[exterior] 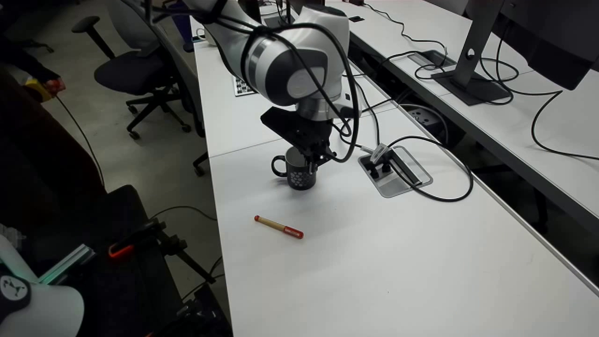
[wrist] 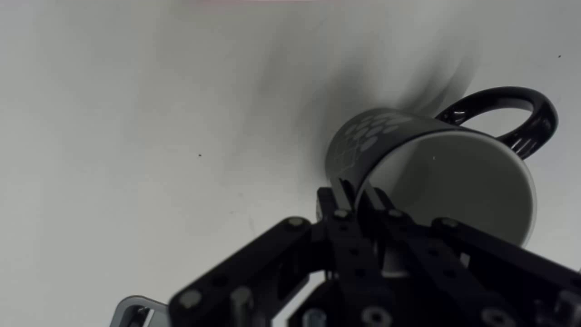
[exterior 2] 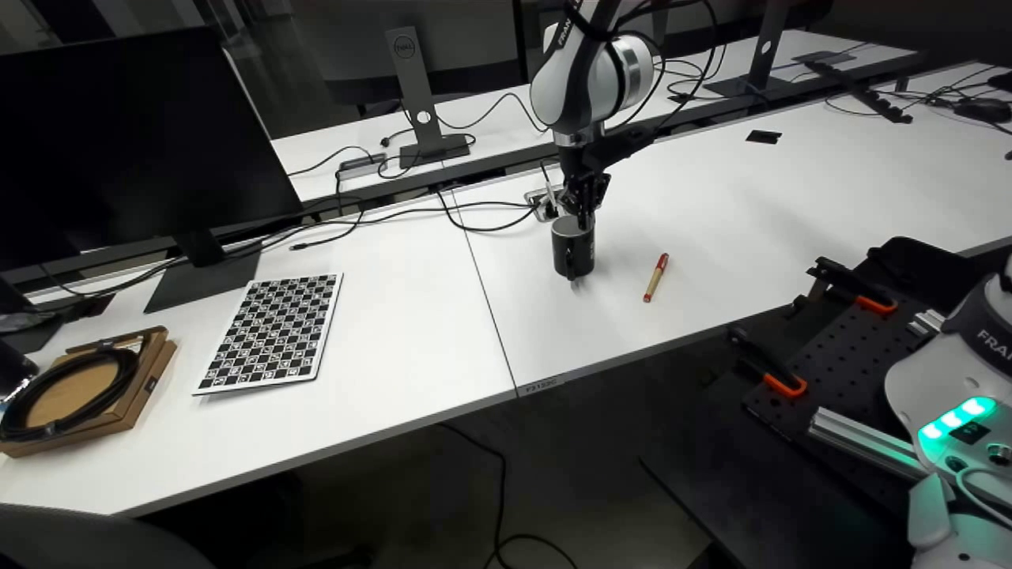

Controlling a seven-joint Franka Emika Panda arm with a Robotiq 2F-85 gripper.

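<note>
A black mug (exterior: 300,174) with a pale dotted pattern stands upright at the table, its handle toward the left in the first exterior view. From the wrist view I look into the pale inside of the mug (wrist: 457,185), its handle at upper right. My gripper is shut on the near part of the rim, one finger outside the wall and one inside. In the second exterior view the gripper (exterior 2: 585,224) points down at the mug (exterior 2: 574,250). Whether the mug's base touches the table I cannot tell.
A red-and-tan marker (exterior: 279,227) lies on the white table (exterior: 404,269) in front of the mug. A socket panel with cables (exterior: 396,171) sits to the right. A checkered board (exterior 2: 275,332) lies farther off. The table's front right is clear.
</note>
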